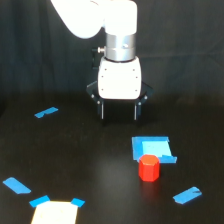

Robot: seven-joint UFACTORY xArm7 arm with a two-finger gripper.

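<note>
A red block, seemingly cylindrical or many-sided, stands on the dark table at the front edge of a blue-bordered square with a paler middle. My gripper hangs from the white arm, behind and to the left of the block and well apart from it. Its dark fingers blend into the black background, but they appear spread, with nothing visible between them.
At the lower left edge lies a pale, cream-coloured box or pad with blue tape at its corners. Blue tape strips mark the table at left, far left and right. The table's middle is bare.
</note>
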